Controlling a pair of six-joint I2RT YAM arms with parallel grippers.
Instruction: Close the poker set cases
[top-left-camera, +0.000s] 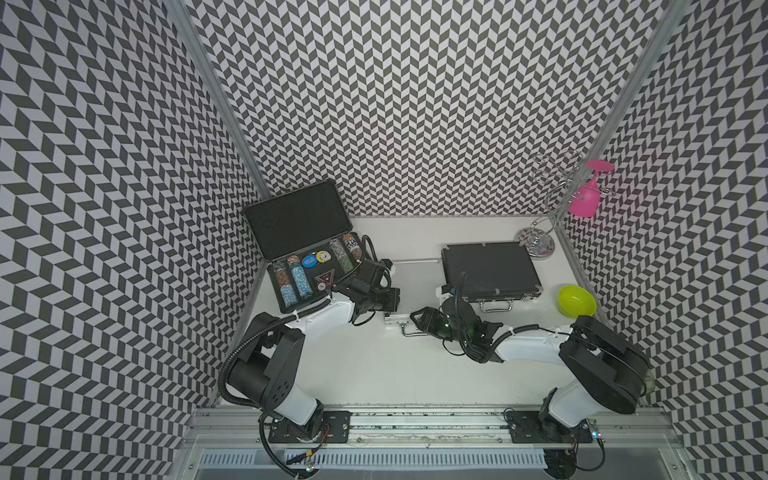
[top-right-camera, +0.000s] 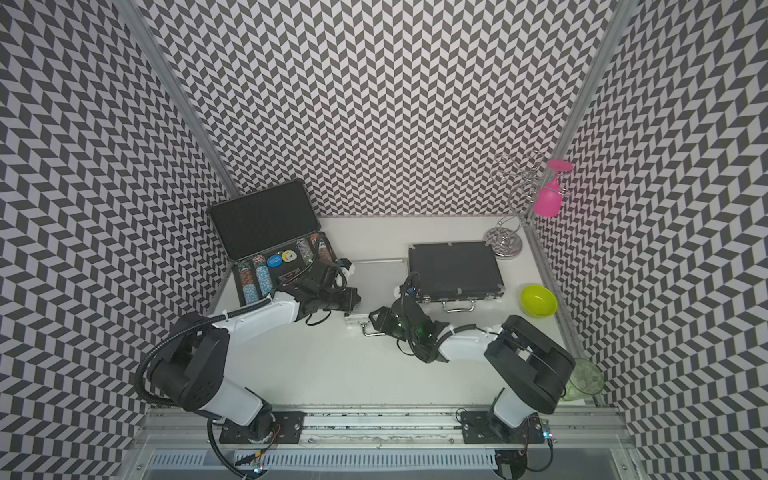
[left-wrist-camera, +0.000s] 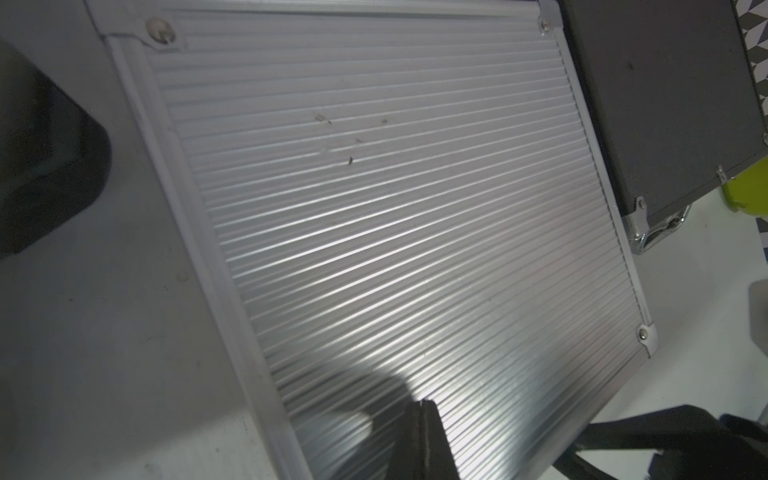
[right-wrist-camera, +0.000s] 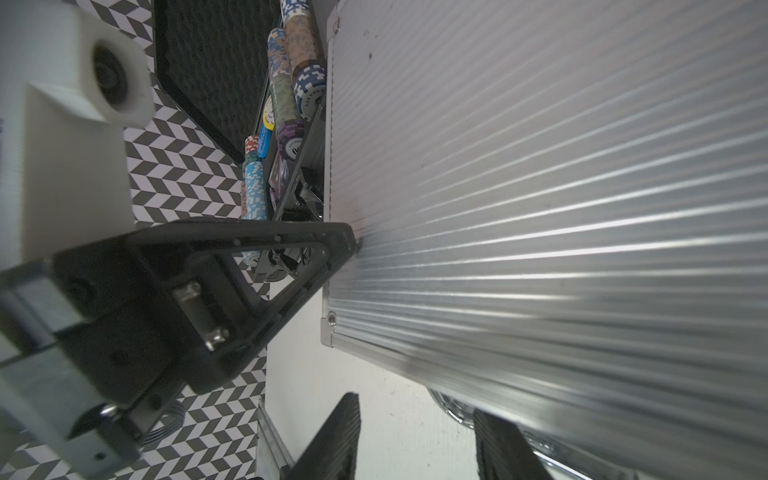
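An open black poker case (top-left-camera: 296, 220) with chips stands at the left, lid raised. A closed black case (top-left-camera: 488, 268) lies at the right. Between them lies a silver ribbed case (left-wrist-camera: 416, 192), lid down, its handle toward the front. My left gripper is shut over the silver lid, nothing visible between its fingers. My right gripper is at the silver case's front edge by the handle, fingers parted with nothing seen between them.
A green bowl (top-left-camera: 576, 301) sits at the right. A metal stand (top-left-camera: 536, 242) with a pink item is at the back right. The front middle table (top-left-camera: 400, 376) is clear.
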